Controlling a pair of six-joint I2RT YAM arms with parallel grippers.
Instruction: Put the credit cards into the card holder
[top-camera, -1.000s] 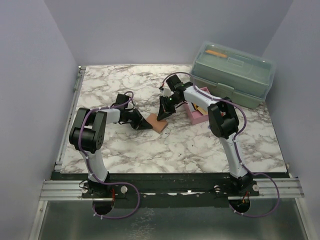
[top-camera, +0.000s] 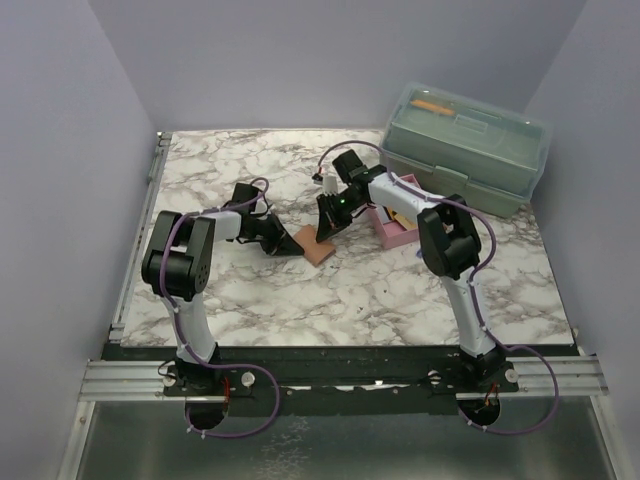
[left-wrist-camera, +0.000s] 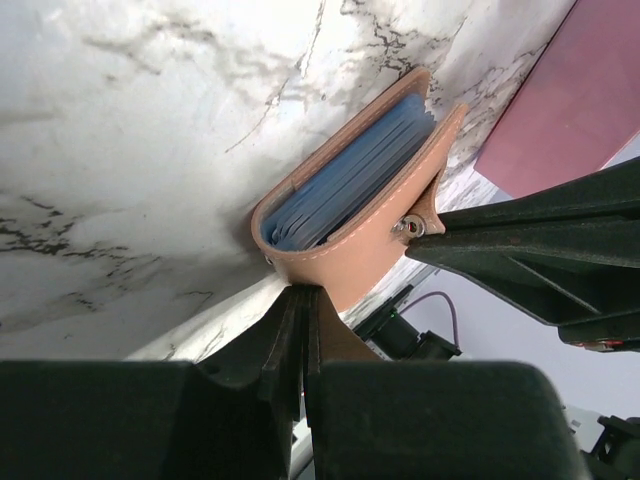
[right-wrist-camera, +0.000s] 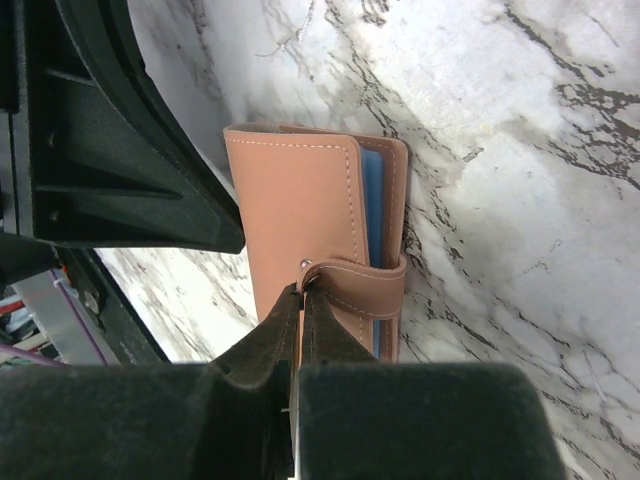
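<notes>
The tan leather card holder lies on the marble table between my two grippers. Bluish cards or clear sleeves show as a stack inside its fold in the left wrist view. In the right wrist view its strap crosses the open edge, over a blue strip. My left gripper is shut, its tips against the holder's lower end; nothing shows between them. My right gripper is shut with its tips at the snap and strap end; whether any leather is caught between them is hidden.
Behind my right arm stands a pink box with things inside. A large greenish lidded bin fills the back right corner. The front and left of the marble table are clear.
Very little differs. The right gripper's tips have shifted slightly at the holder; the left arm and the holder stay almost where they were.
</notes>
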